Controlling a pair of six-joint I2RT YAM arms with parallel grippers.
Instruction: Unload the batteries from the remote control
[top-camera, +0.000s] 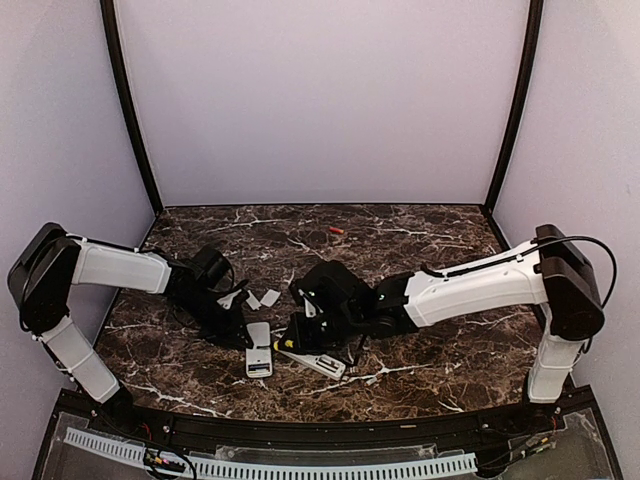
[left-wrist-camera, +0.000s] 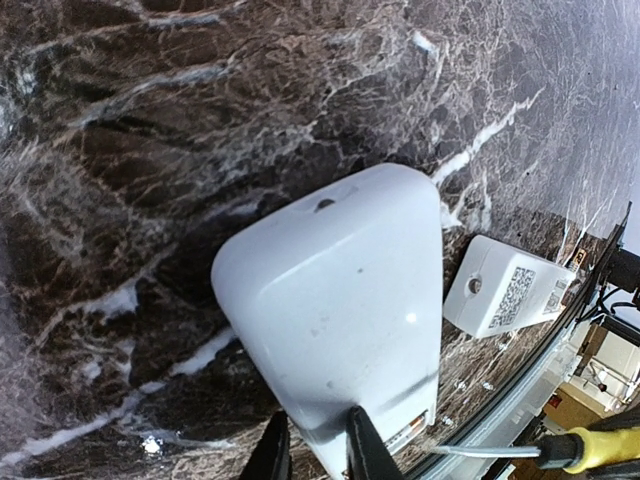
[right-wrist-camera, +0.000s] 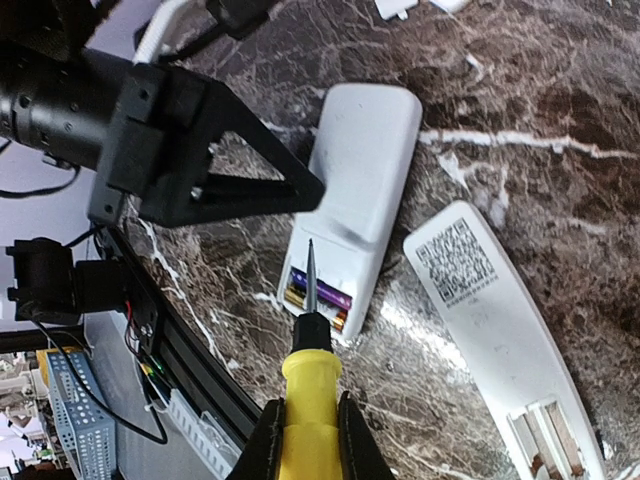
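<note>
A white remote control (right-wrist-camera: 365, 165) lies on the dark marbled table with its lower compartment uncovered; a purple battery (right-wrist-camera: 325, 290) and a gold-coloured battery (right-wrist-camera: 294, 297) sit inside. My left gripper is at the remote's side edge, its fingers apart. In the right wrist view one of its fingers (right-wrist-camera: 255, 196) reaches over the remote, while the other is hard to make out. My right gripper is shut on a yellow-handled screwdriver (right-wrist-camera: 312, 400). The screwdriver's thin tip appears over the battery compartment; whether it touches a battery I cannot tell.
A second white remote (right-wrist-camera: 490, 310) lies close on the right, its compartment open with no coloured battery visible. Small white pieces (top-camera: 271, 298) lie behind the remotes. A red item (top-camera: 336, 230) rests at the back. Much of the table's right side is free.
</note>
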